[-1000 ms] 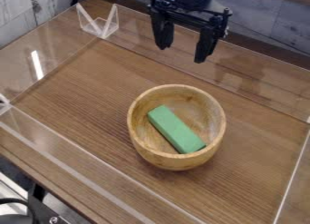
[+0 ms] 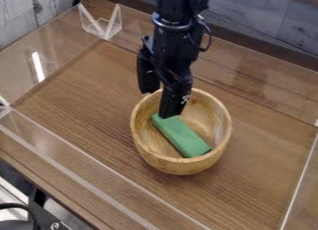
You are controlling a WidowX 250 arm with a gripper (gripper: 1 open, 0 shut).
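A round wooden bowl point(image 2: 147, 148) sits on the wooden table, holding a green block point(image 2: 183, 139) that lies at a slant. My black gripper point(image 2: 165, 100) comes down from the top centre and hangs open just over the back part of the bowl, above the block's upper end. Its fingertips are small and dark in this view.
The wooden surface point(image 2: 69, 131) around the bowl is mostly clear. Transparent plastic pieces are at the upper left edge, and a dark cable is in the lower left corner.
My gripper has moved from the top of the view down toward the camera and over the bowl. The bowl and green block have not visibly moved.
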